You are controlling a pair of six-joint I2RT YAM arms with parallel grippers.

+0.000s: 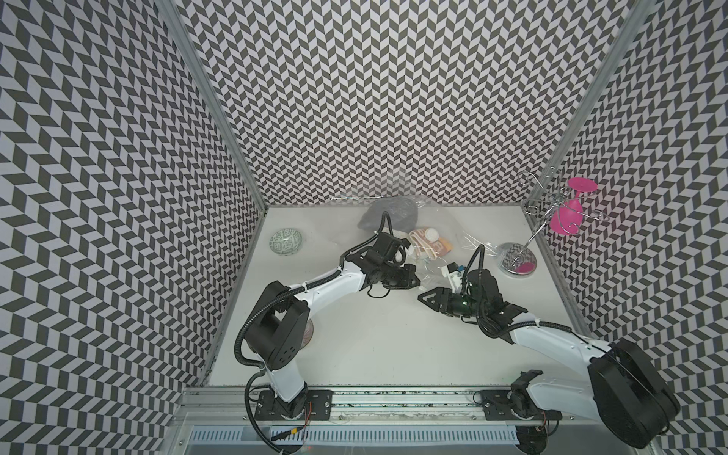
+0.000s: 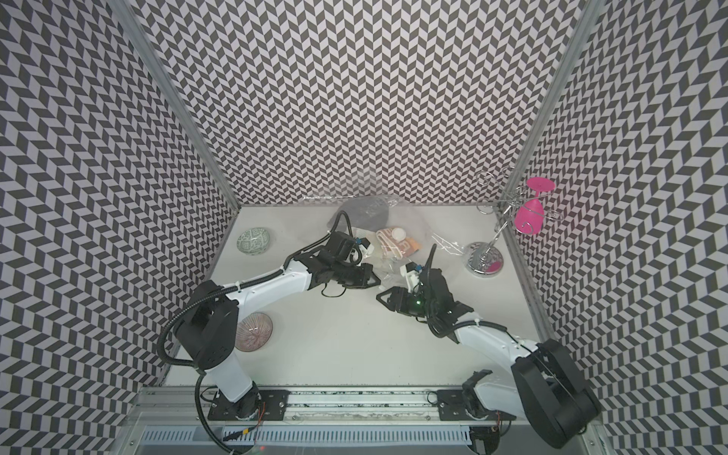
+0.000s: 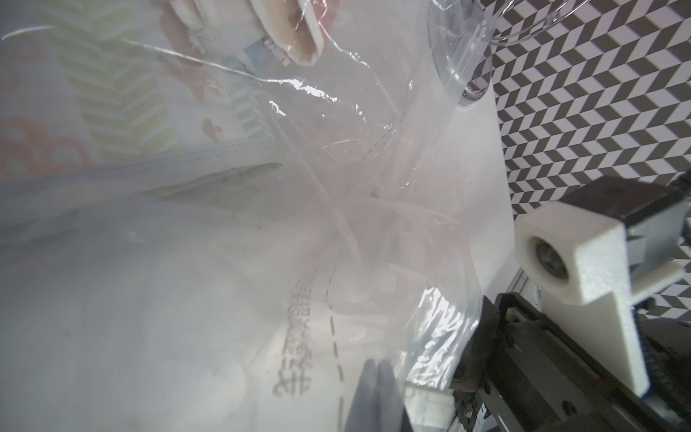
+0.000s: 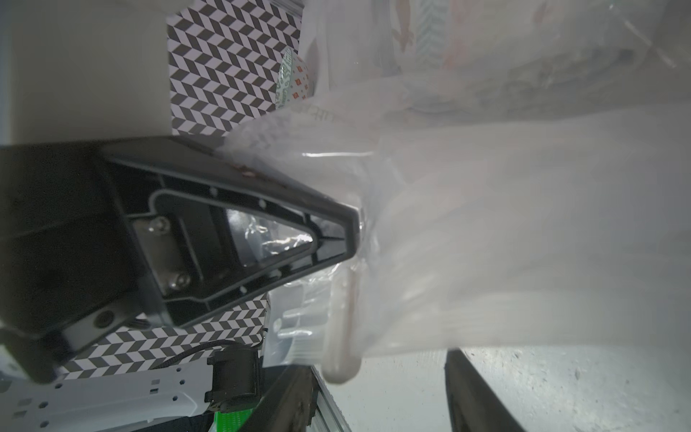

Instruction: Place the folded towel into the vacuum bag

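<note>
A clear vacuum bag (image 3: pixel 216 302) spreads over the middle of the table, with folded patterned fabric (image 3: pixel 108 86) under or inside it; I cannot tell which. A grey bundle (image 1: pixel 386 211) lies behind. My left gripper (image 1: pixel 414 276) is shut at the bag's front; whether it pinches film is unclear. My right gripper (image 1: pixel 425 298) faces it from the front right at the bag's near edge; in the right wrist view white film hangs beside its blurred fingers, and its opening is hard to tell.
A green dish (image 1: pixel 285 241) is at the back left, a pink dish (image 2: pixel 254 331) at the front left. A chrome stand (image 1: pixel 517 258) with a pink glass (image 1: pixel 567 218) stands at the right. The front middle is clear.
</note>
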